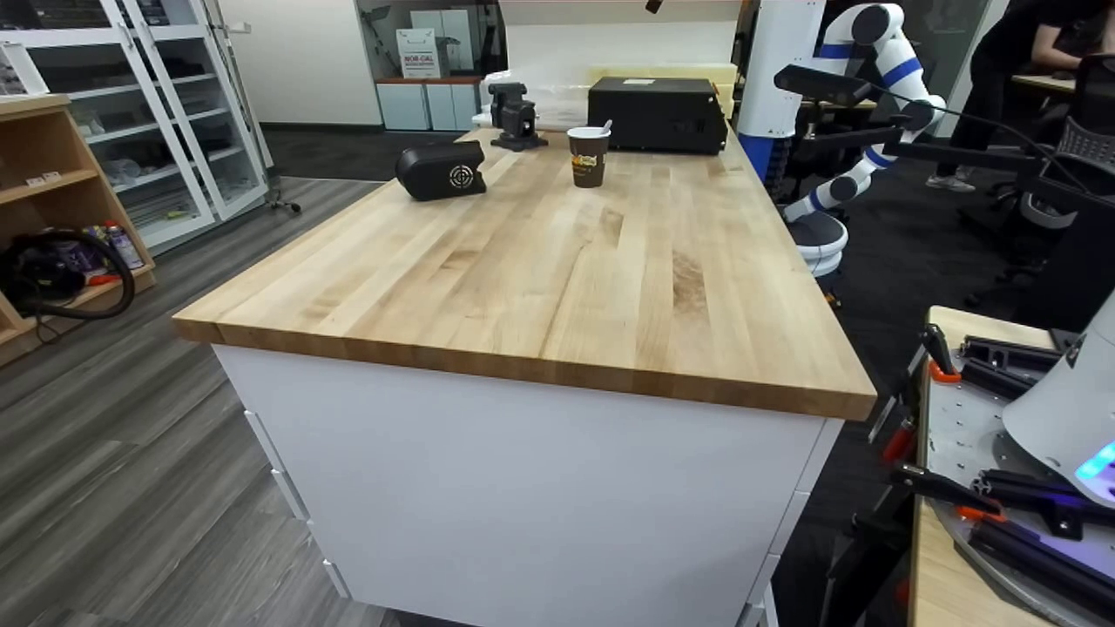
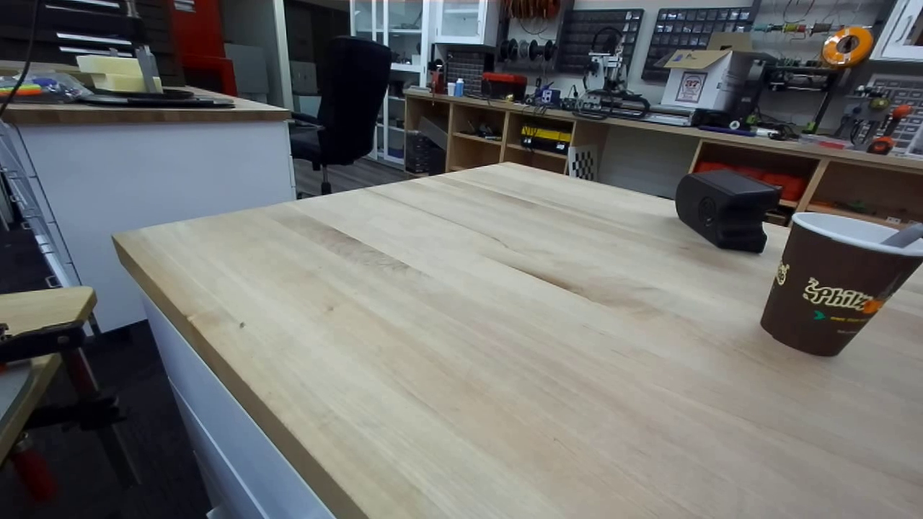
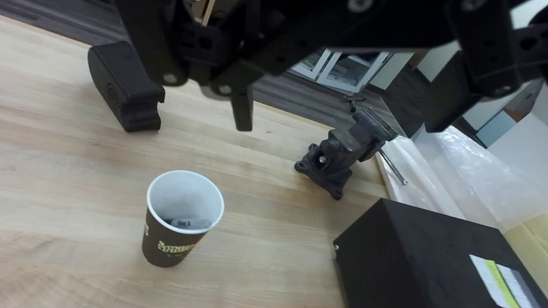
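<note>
A dark brown paper cup (image 3: 174,246) with a white rim stands upright on the wooden tabletop, a grey object with faint lettering (image 3: 191,223) inside it. In exterior view 2 the cup (image 2: 826,294) is at the right edge, the tip of the grey object (image 2: 906,235) showing over its rim; exterior view 1 has the cup (image 1: 588,165) toward the far end. My gripper spans the top of the wrist view, fingers wide apart with nothing held between them. It appears above the table, clear of the cup. Only a fingertip of the gripper shows in the exterior views, at the top edge of exterior view 1.
Left of the cup lies a black rounded block (image 3: 126,87). A dark vise-like stand (image 3: 344,151) is near the far edge, and a large black box (image 3: 426,256) fills the lower right. The tabletop's near half (image 1: 543,293) is otherwise bare.
</note>
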